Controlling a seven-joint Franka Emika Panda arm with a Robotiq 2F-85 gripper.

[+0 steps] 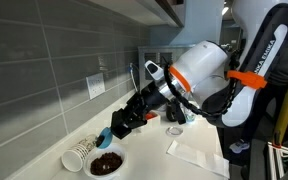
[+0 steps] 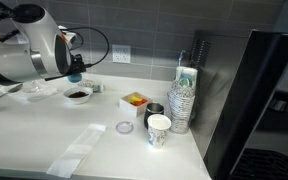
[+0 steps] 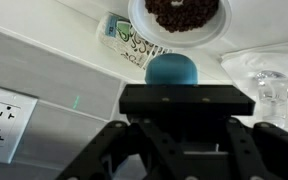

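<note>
A blue cup is held by my gripper, which is shut on it above the white bowl. Dark brown bits, too small to identify, lie inside the bowl. In the wrist view the cup juts out past the black fingers, and the bowl with its brown contents is just beyond. The fingers hide part of the cup, and its inside does not show. From the second exterior side, the blue cup hangs over the bowl.
Beside the bowl, a patterned white cup lies on its side near the wall. A clear container stands on the other side. Farther along are a box of colourful items, a tall cup stack and a patterned cup. A white sheet lies flat.
</note>
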